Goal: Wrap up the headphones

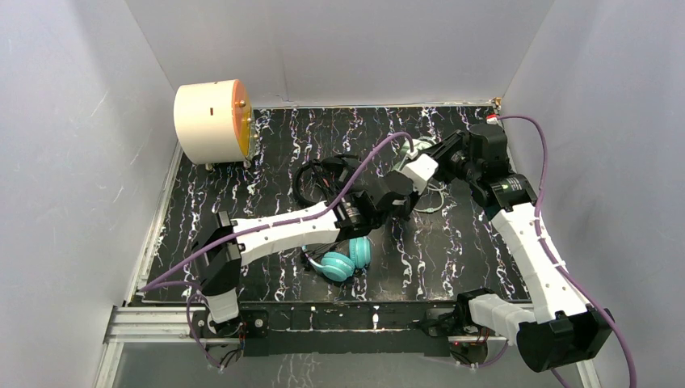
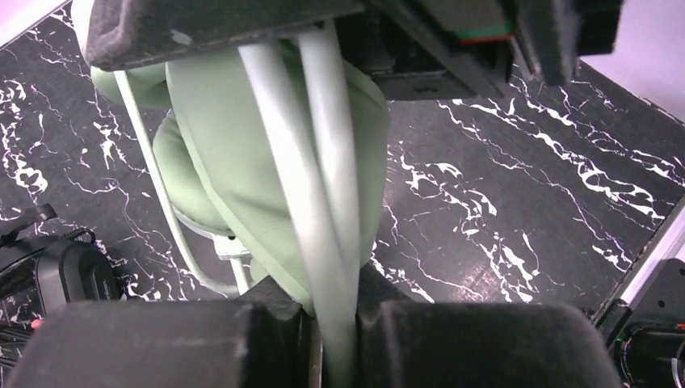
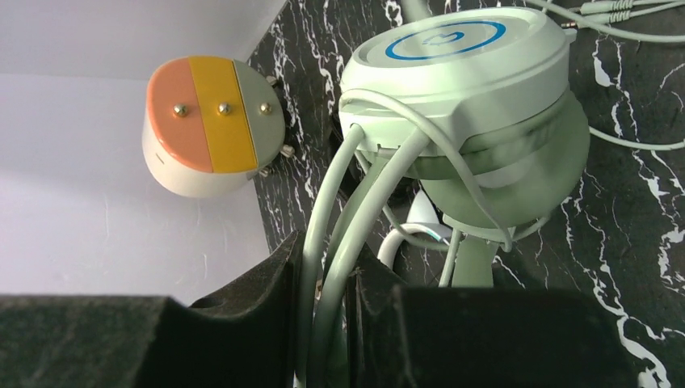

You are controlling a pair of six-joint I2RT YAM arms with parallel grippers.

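Observation:
The pale green headphones [image 1: 418, 146] are held up at the right of centre, partly hidden by the arms. In the right wrist view, their white-rimmed earcup [image 3: 476, 77] with a blue ring has loops of the pale cable [image 3: 420, 121] over it. Bars and a greenish strip run down into my right gripper, which is shut on them. Two pale bars [image 2: 319, 202] pass in front of the green padding into my left gripper, shut on the headphones' headband. My right gripper's dark fingers [image 2: 226, 28] cross the top of the left wrist view.
Black headphones [image 1: 327, 174] with cables and teal headphones [image 1: 338, 267] lie on the black marbled table [image 1: 452, 259]. A cream drum [image 1: 206, 121] stands back left. Loose cable [image 3: 638, 145] lies beyond the earcup. The front right is clear.

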